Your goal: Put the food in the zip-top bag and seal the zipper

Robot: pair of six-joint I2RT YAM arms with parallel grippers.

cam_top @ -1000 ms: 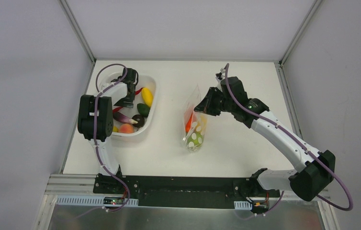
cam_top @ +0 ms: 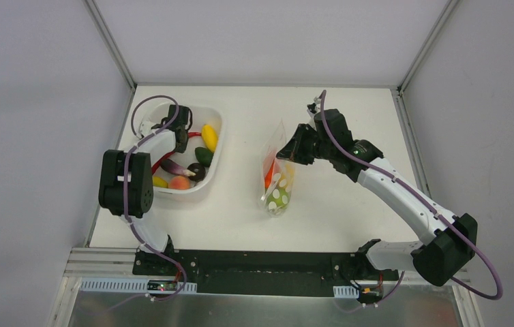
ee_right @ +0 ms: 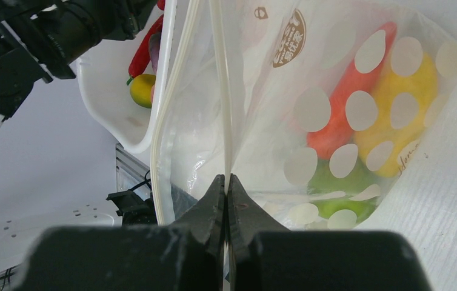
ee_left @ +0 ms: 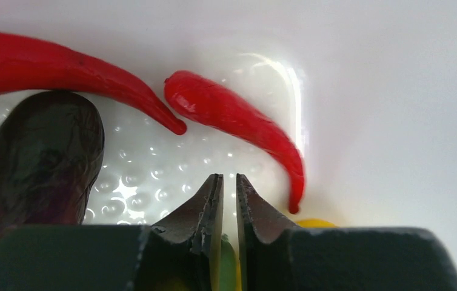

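Observation:
My left gripper is over the white food bin [cam_top: 218, 146], its fingers nearly shut; something green shows between or behind them, and whether it is held is unclear. Red chilis [ee_left: 235, 118] and a dark eggplant [ee_left: 38, 163] lie below it. My right gripper is shut on the rim of the clear zip bag [ee_right: 256, 109], which stands mid-table holding red [ee_right: 341, 109], yellow [ee_right: 420, 79] and green [ee_right: 335, 176] food.
The bin also holds a banana [cam_top: 209, 137], an avocado [cam_top: 204, 155], a peach [cam_top: 179, 183] and other produce. The table [cam_top: 350, 211] is clear in front of the right arm and at the back middle.
My left arm has shifted left and slightly toward the front within the bin's area. The right arm and bag look unchanged.

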